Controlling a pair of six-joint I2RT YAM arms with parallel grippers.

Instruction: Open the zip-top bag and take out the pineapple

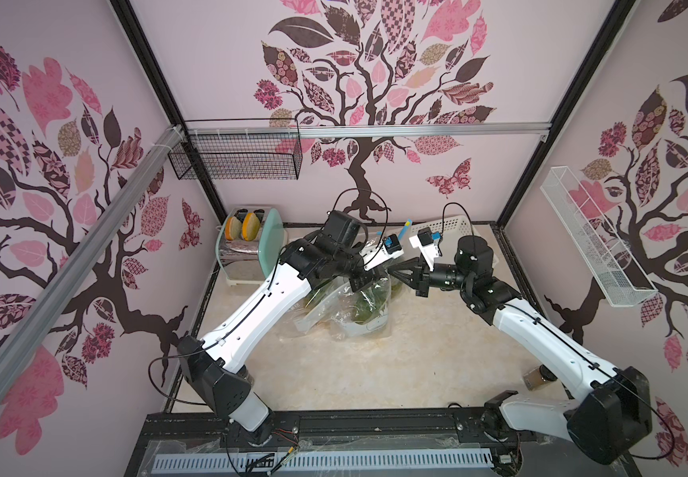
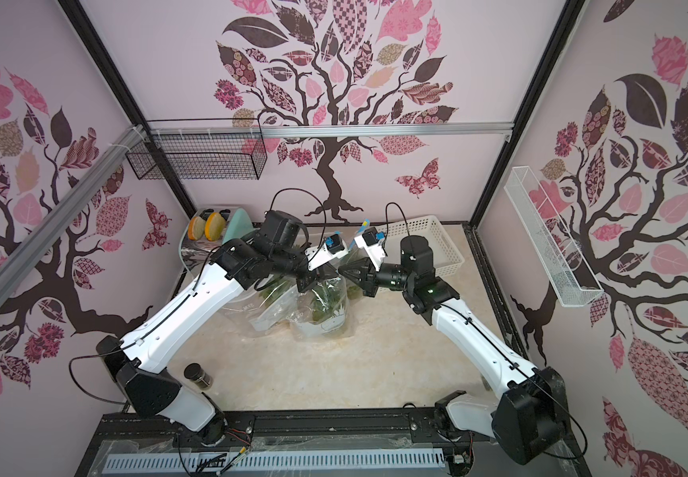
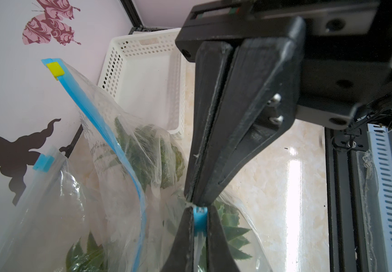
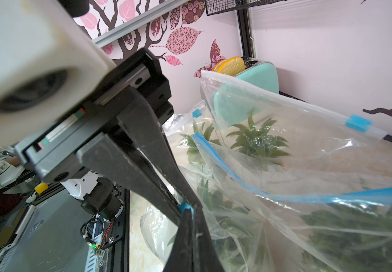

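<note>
Spiky green leaves, which look like a pineapple's crown (image 3: 233, 233), show through a clear zip top bag (image 1: 369, 308) on the table; the fruit's body cannot be made out. My left gripper is shut on a small blue zip slider (image 3: 200, 218) at this bag's top edge. Right beside it, the tips of my right gripper come together, shut, with nothing clearly seen between them. In the left wrist view, the right fingers (image 3: 218, 122) meet just above the slider. Whether they touch the bag's edge is hard to tell.
Close behind lies a clear bag with a blue zip strip (image 3: 114, 142) and leafy greens. Another bag with a blue slider (image 4: 358, 123) overlaps it. A white basket (image 2: 448, 246) stands at the back right, a mint toaster (image 1: 270, 250) at the back left. The front table is clear but for a small jar at each side.
</note>
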